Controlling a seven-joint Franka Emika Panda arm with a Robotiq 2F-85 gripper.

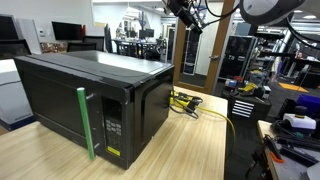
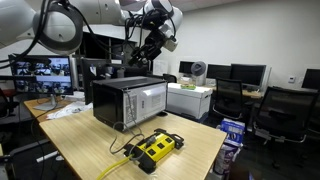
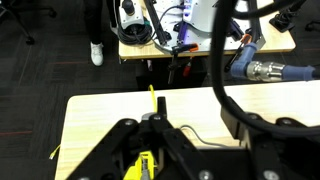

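A black microwave [image 1: 90, 95] stands on the light wooden table [image 1: 180, 150], with a green strip [image 1: 85, 122] upright on its front, beside the keypad. In exterior view 2 the microwave's pale side [image 2: 145, 101] shows. High over the table hangs my gripper [image 2: 151, 48], well clear of the microwave's top. From the wrist, my gripper looks down with a gap between its dark fingers; the table and a thin cord show between them. A black cable curves across that view.
A yellow power strip [image 2: 157, 150] with cords lies on the table beside the microwave. Its yellow cord [image 1: 222, 116] runs over the table edge. Bare wood lies in front of the microwave. Another table [image 3: 135, 50] with tools and cables stands across a gap.
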